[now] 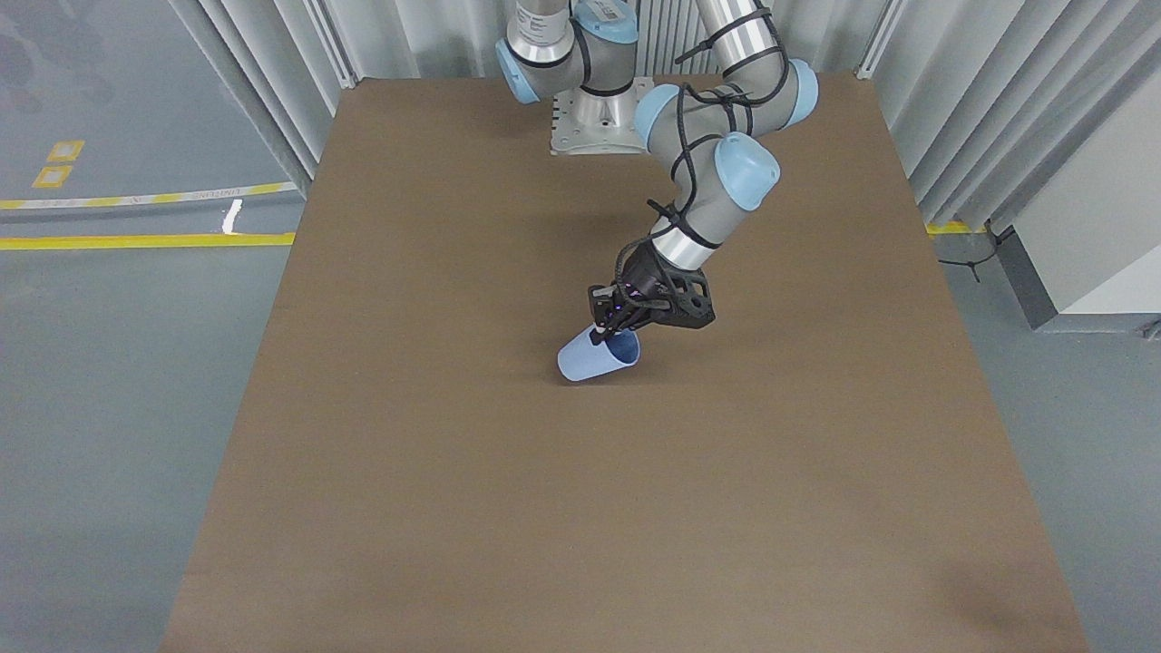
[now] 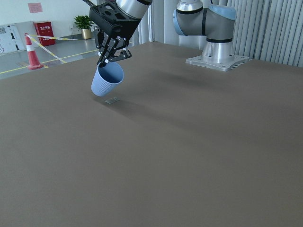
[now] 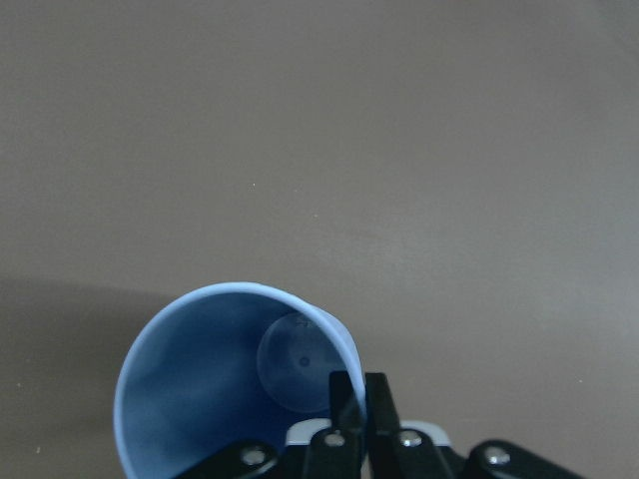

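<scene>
A light blue cup (image 1: 582,360) is tilted with its mouth up toward the arm. My gripper (image 1: 605,331) is shut on its rim from above, as the wrist view shows with the cup (image 3: 190,389) between and beside the fingertips. In the left view the cup (image 2: 103,84) hangs from the gripper (image 2: 107,59) at an angle, low over the brown table (image 2: 156,165); whether its bottom touches the table is unclear.
The table (image 1: 609,511) is bare around the cup, with wide free room in front and to both sides. The base of my own arm (image 1: 599,136) stands at the back edge.
</scene>
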